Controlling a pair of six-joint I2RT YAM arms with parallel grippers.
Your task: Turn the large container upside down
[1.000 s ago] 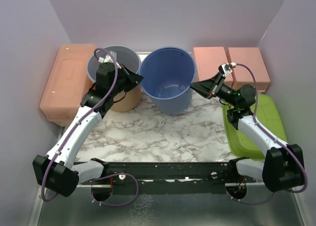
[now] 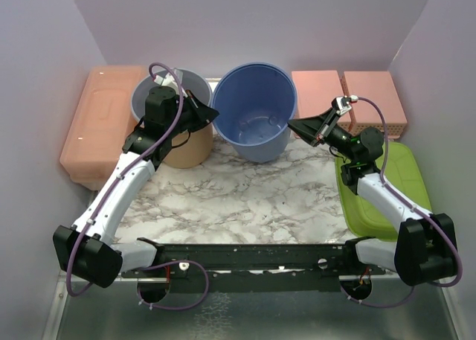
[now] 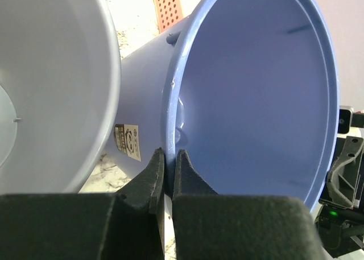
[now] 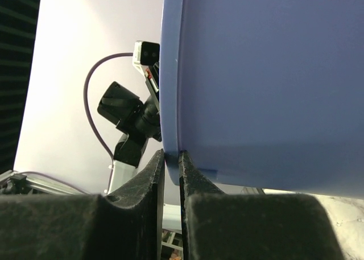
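Note:
A large blue container [image 2: 256, 102] is tilted in the middle of the top view, its opening toward the camera. My left gripper [image 2: 212, 114] is shut on its left rim; in the left wrist view that rim [image 3: 173, 89] runs down between the fingertips. At the opposite side, my right gripper [image 2: 294, 124] is on the right rim, which in the right wrist view [image 4: 170, 100] meets the closely set fingertips, not yet shut on it.
A grey-rimmed tan container [image 2: 186, 154] stands just left, close against the blue one. A salmon lid [image 2: 97, 124], pink baskets [image 2: 372, 94] and a green tray [image 2: 394, 199] line the sides. Front marble surface [image 2: 223, 210] is clear.
The blue container has shifted slightly toward the back and tipped a little more, with both grippers at its rim. The left arm has moved slightly right and back.

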